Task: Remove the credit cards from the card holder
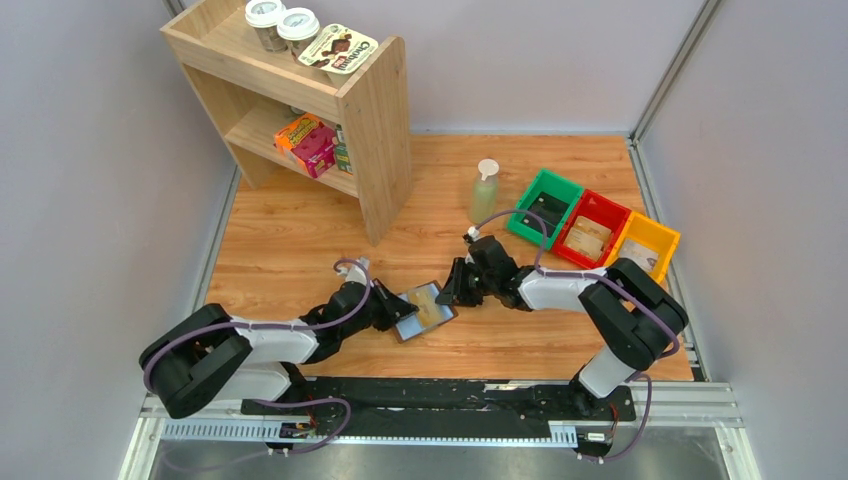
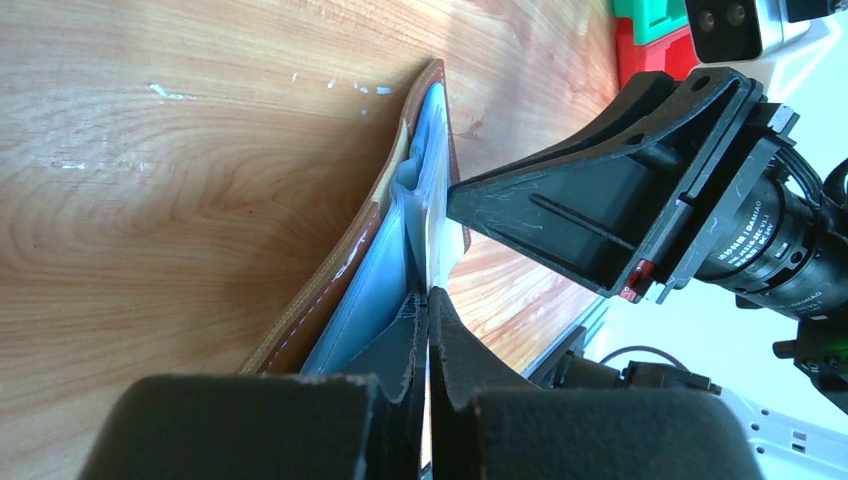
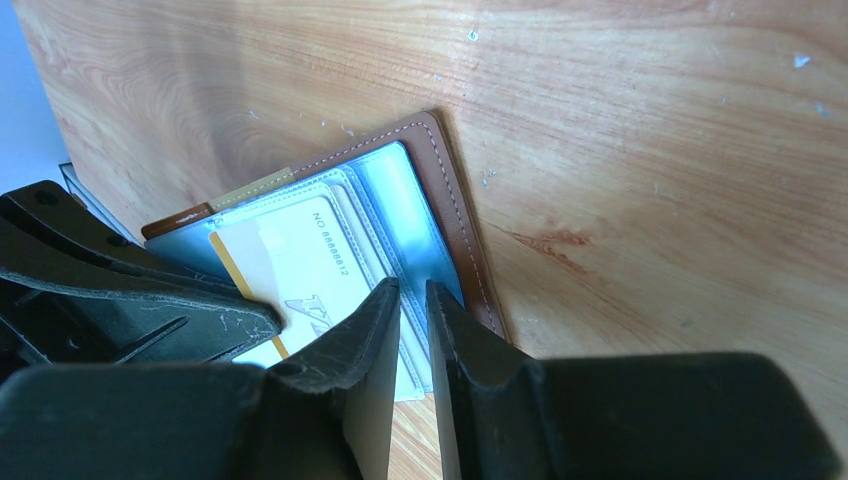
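The brown card holder (image 3: 448,190) lies spread on the table between my two grippers, with clear bluish sleeves (image 2: 360,285) inside. A pale credit card (image 3: 315,250) with a printed number and a yellow edge shows at the sleeves. My left gripper is shut at that card's edge, a thin sheet running into its fingertips. From the opposite side, my right gripper is shut on the holder's sleeves, a narrow gap between its fingers. From above, both the left gripper (image 1: 412,309) and right gripper (image 1: 442,298) cover parts of the holder.
Green (image 1: 558,188), red (image 1: 603,206) and yellow bins (image 1: 655,237) stand at the right rear. Near them is a pump bottle (image 1: 484,192). A wooden shelf (image 1: 385,130) holds cups and boxes at the back left. Bare tabletop surrounds the holder.
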